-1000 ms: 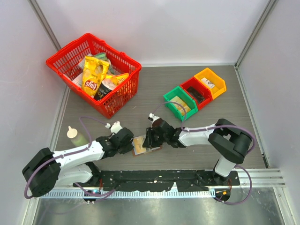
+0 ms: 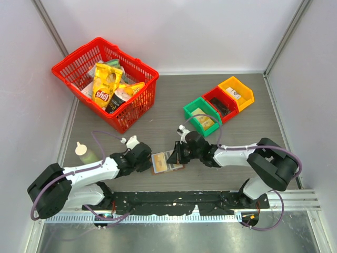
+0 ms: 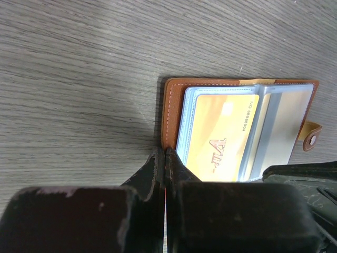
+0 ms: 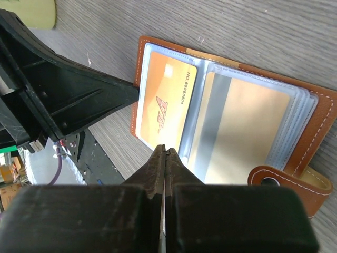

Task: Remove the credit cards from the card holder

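Note:
The brown leather card holder lies opened flat on the table between both grippers. A yellow card sits in a clear sleeve on its left side, with more sleeves and a strap with a snap at the right. My left gripper is shut, its tips at the holder's left edge beside the yellow card. My right gripper is shut with nothing seen between its tips, over the lower part of the sleeves.
A red basket of snacks stands at the back left, a bottle at the left. Green, red and yellow bins sit at the back right. The table's middle behind the holder is clear.
My right gripper closed at the yellow card but didn't get hold of it, and the card is still in its sleeve. My right gripper has shifted to the right, showing more of the holder in the top view. My left arm and the holder have shifted slightly to the right.

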